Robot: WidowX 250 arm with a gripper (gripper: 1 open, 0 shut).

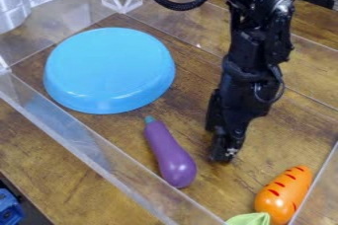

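Note:
My black gripper [222,140] points down at the wooden floor of the bin, between a purple eggplant [173,158] on its left and an orange carrot [283,195] to its lower right, touching neither. Its fingertips are dark and overlap in this view, so I cannot tell whether they are open or shut.
A blue disc-shaped object [109,69] lies at the left. A pale green item [248,219] sits at the bottom edge. Clear bin walls [66,130] border the area. Bare wood [158,209] shows around the objects.

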